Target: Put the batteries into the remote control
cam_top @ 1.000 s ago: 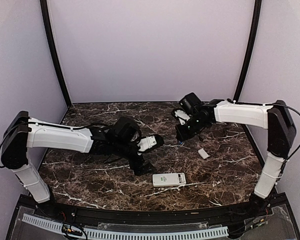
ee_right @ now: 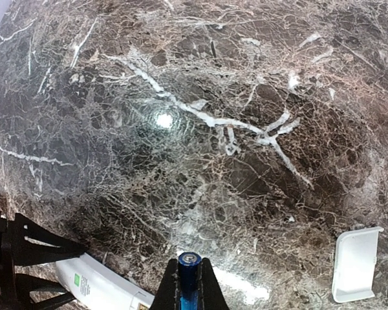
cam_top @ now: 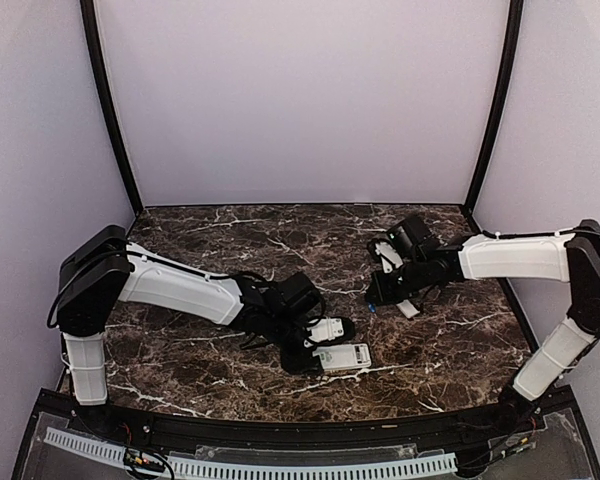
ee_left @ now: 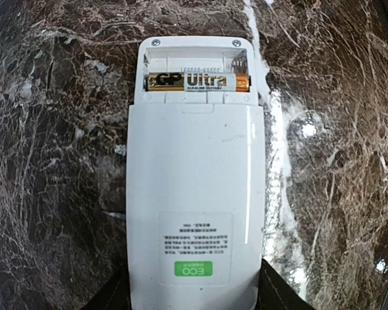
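Note:
The white remote control (ee_left: 194,161) lies back up on the dark marbled table, its battery bay open. One gold GP Ultra battery (ee_left: 197,82) sits across the bay's nearer slot, and the slot beyond it is empty. My left gripper is shut on the remote's lower end, one finger along each side. Away to the right and farther back, my right gripper is shut on a blue battery (ee_right: 189,259), whose flat end shows above the fingertips. In the top view that battery is a small blue spot (cam_top: 371,307).
The white battery cover (ee_right: 355,265) lies loose on the table, beside the right gripper in the top view. Bare marbled table (cam_top: 430,370) spreads to the right of the remote. The table's front edge is close to the remote.
My left gripper has come down and toward the front onto the remote, closing around its end. My right gripper, with the blue battery, has shifted right and toward the front.

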